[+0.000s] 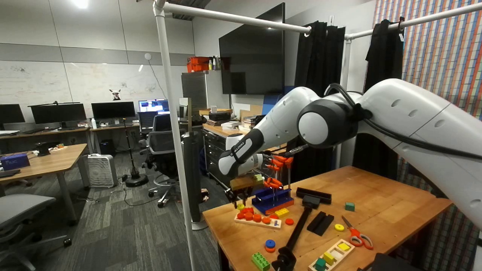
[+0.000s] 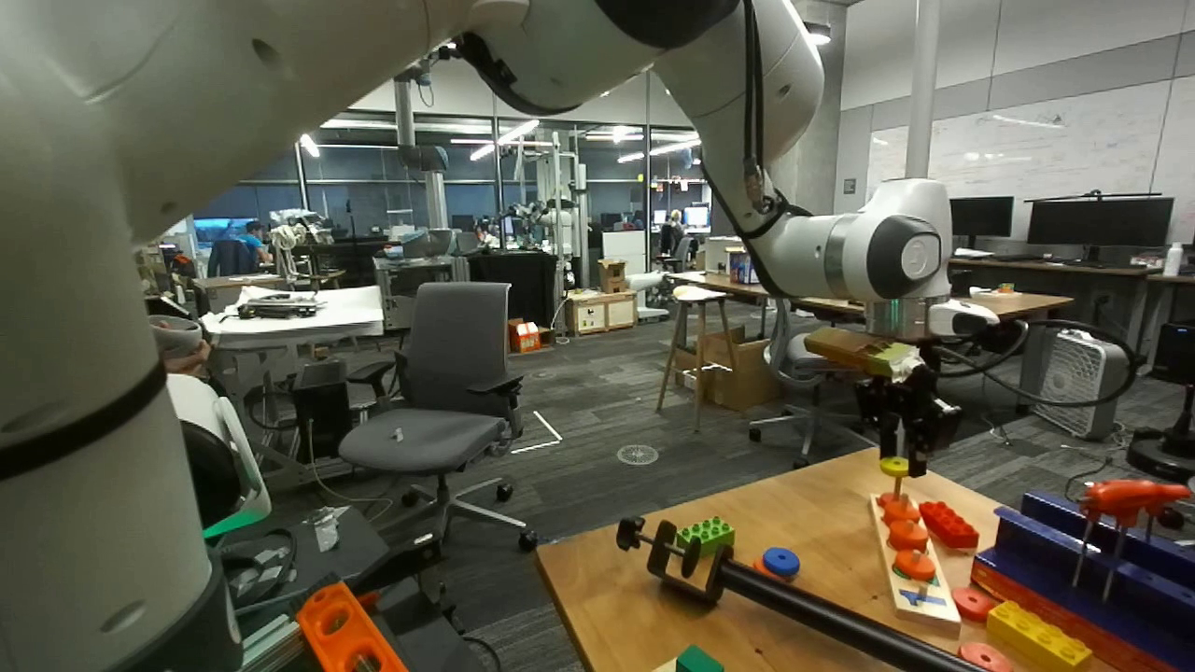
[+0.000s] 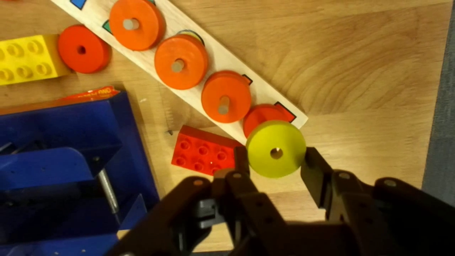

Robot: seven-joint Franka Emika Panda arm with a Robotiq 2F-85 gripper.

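Observation:
In the wrist view, my gripper is shut on a yellow disc (image 3: 266, 164), gripped by its sides. Below it runs a long wooden peg board (image 3: 239, 64) bearing several orange-red discs (image 3: 181, 64) on pegs. The yellow disc sits over the board's end, partly covering the last red disc (image 3: 261, 115). From exterior view 2, a short length of peg (image 2: 897, 485) shows between the yellow disc (image 2: 893, 466) and the red disc underneath. Whether the peg's tip has entered the yellow disc's hole I cannot tell.
A red brick (image 3: 202, 153) lies against the board's end. The blue tool rack (image 3: 128, 140), a yellow brick (image 3: 30, 59) and a loose red disc (image 3: 81, 51) are close by. Bare table lies on the board's other side, up to the table edge.

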